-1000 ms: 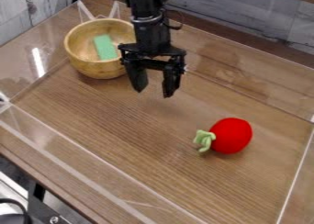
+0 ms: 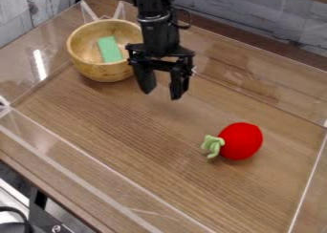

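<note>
A black robot arm reaches down from the top middle, its gripper [image 2: 163, 84] hanging open above the bare wood, just right of a yellow bowl [image 2: 86, 62]. A pale green block [image 2: 109, 48] sits inside the bowl. A red tomato-like object [image 2: 240, 141] with a light green stem lies at the lower right, apart from the gripper. Nothing shows between the fingers.
The wooden table [image 2: 128, 170] is clear in the middle and the front. A dark cable or part shows at the lower left edge, and walls line the back.
The gripper has shifted slightly, lifting a little and turning. The bowl, block and red object have not moved.
</note>
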